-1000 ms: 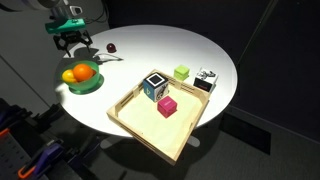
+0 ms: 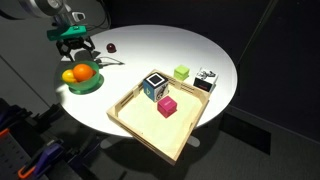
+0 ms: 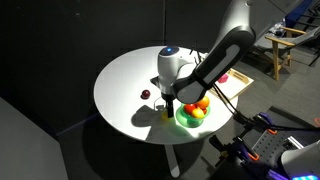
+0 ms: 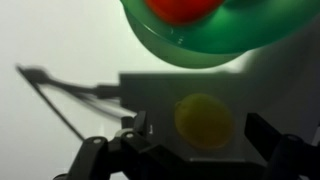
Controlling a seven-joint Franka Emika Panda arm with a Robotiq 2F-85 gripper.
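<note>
A yellow fruit (image 4: 203,122) lies on the white table outside the bowl, between the spread fingers of my gripper in the wrist view. Exterior view 2 shows the same yellow fruit (image 3: 168,116) just under my gripper (image 3: 168,106), left of the green bowl. From exterior view 1 that fruit cannot be made out, and my gripper (image 2: 75,48) hangs low over the table's left side, behind the bowl. The green bowl (image 2: 88,90) holds an orange fruit (image 2: 83,72) and a yellow one (image 2: 68,76); something red (image 4: 185,8) also shows in it.
A wooden tray (image 2: 135,126) carries a patterned cube (image 2: 155,86) and a pink cube (image 2: 167,106). Beyond it stand a green cube (image 2: 181,72) and a black-and-white box (image 2: 206,79). A dark red round object (image 2: 111,48) lies right of my gripper. The table's far middle is clear.
My gripper has come down closer to the table behind the bowl. The bowl, tray and cubes have stayed in place.
</note>
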